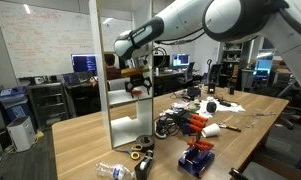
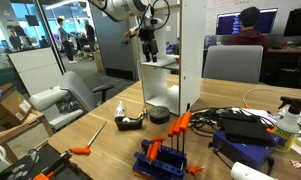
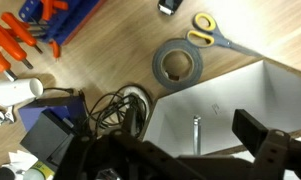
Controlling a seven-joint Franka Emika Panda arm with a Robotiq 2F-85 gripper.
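Observation:
My gripper (image 1: 135, 78) hangs at the white shelf unit (image 1: 124, 128), close above its middle shelf. In exterior view 2 the gripper (image 2: 149, 48) points down over the shelf board (image 2: 160, 62). The wrist view shows its dark fingers (image 3: 252, 132) wide apart at the bottom, and nothing is gripped. Between them, lower down, appears a thin dark-and-white upright strip (image 3: 197, 133), which I cannot identify. Beyond the shelf unit's white panel (image 3: 235, 98), a roll of dark tape (image 3: 177, 64) lies on the table with scissors (image 3: 225, 40) beside it.
A blue rack (image 2: 162, 163) with orange-handled tools stands at the front. Black cables (image 1: 168, 124), a white cup (image 1: 211, 130) and a spray bottle (image 2: 288, 118) are also on the table. Bare wood (image 1: 78, 142) shows left of the shelf unit.

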